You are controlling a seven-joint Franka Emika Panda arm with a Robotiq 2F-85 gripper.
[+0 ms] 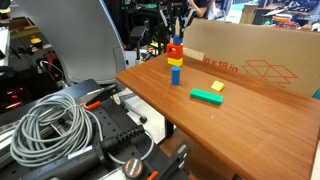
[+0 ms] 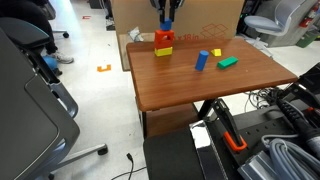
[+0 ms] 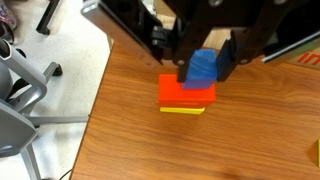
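Note:
A small stack stands at the far left of the wooden table: a yellow block (image 1: 175, 62) at the bottom, a red block (image 1: 175, 51) on it, and a blue block (image 2: 166, 27) on top. My gripper points down over the stack and is shut on that blue block, which shows between its fingers in the wrist view. Below it there, the red block (image 3: 175, 92) covers most of the yellow block (image 3: 182, 110). Whether the blue block still touches the red one cannot be told.
Near the stack, a separate blue cylinder (image 1: 175, 76) stands upright. A green block (image 1: 206, 97) lies farther right, with a small yellow piece (image 1: 217, 86) behind it. Cardboard (image 1: 255, 55) lines the table's back; the right side is bare.

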